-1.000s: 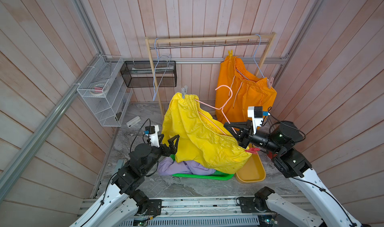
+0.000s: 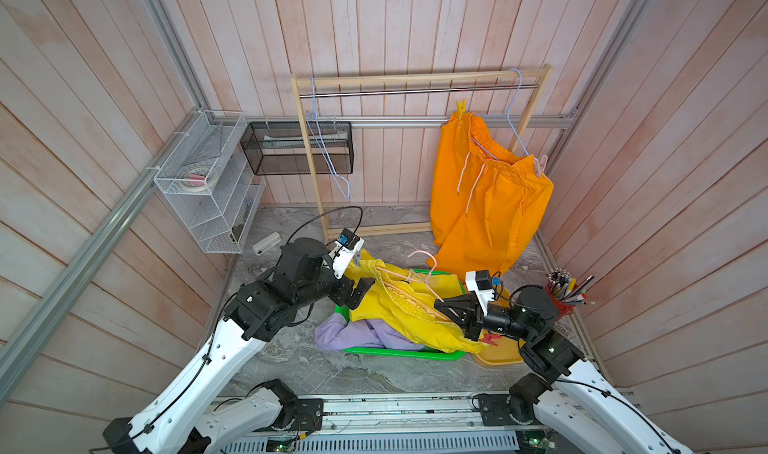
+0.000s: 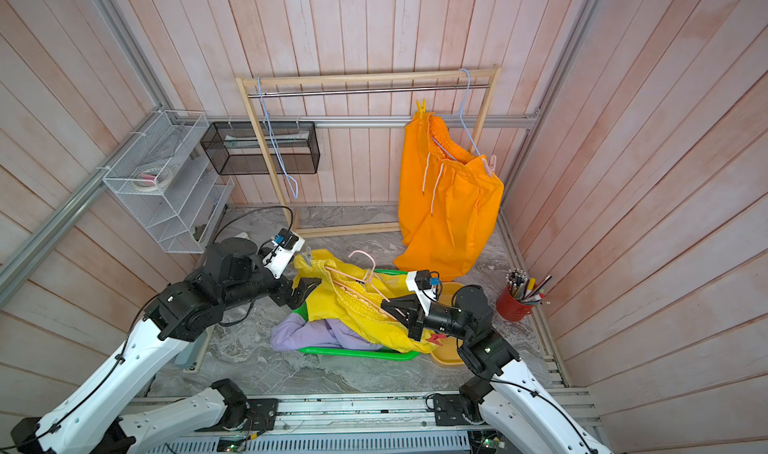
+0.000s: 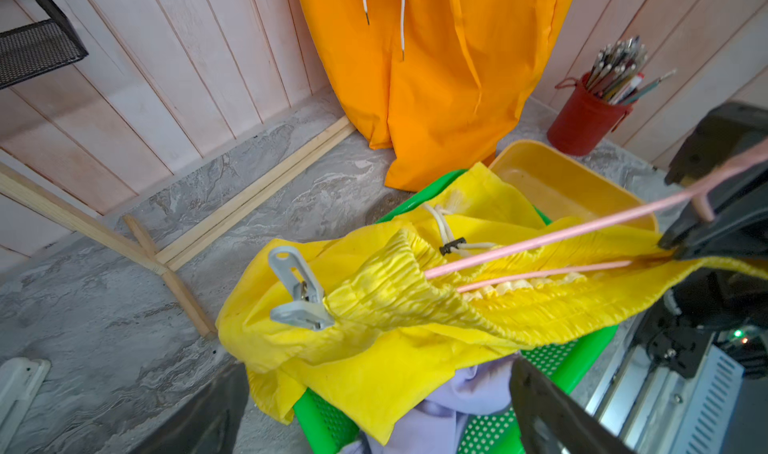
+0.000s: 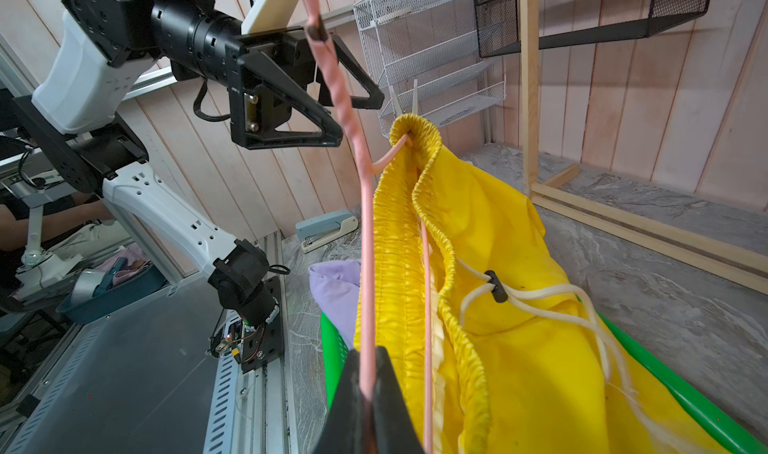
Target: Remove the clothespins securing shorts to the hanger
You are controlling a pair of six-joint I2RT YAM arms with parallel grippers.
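Yellow shorts (image 4: 352,302) sag over the green basket (image 4: 580,362), their waistband still around the pink hanger (image 4: 592,226). A grey clothespin (image 4: 300,290) grips one end of the waistband. At the other end a red clothespin (image 3: 437,338) shows in part beside my right gripper. That right gripper is shut on the pink hanger's arm. My left gripper (image 2: 360,282) is open beside the grey-pinned end; in the left wrist view its blurred fingers (image 4: 196,410) stand wide apart with the clothespin beyond them.
Lavender cloth (image 2: 368,335) lies in the basket. A yellow tray (image 4: 560,174) and a red pen cup (image 4: 588,114) stand to the right. Orange shorts (image 2: 488,190) hang from the wooden rack (image 2: 424,76) behind. A stapler (image 5: 324,228) lies on the left.
My right gripper has lowered the hanger and yellow shorts onto the basket. The left arm has moved forward and up toward the grey clothespin, staying open.
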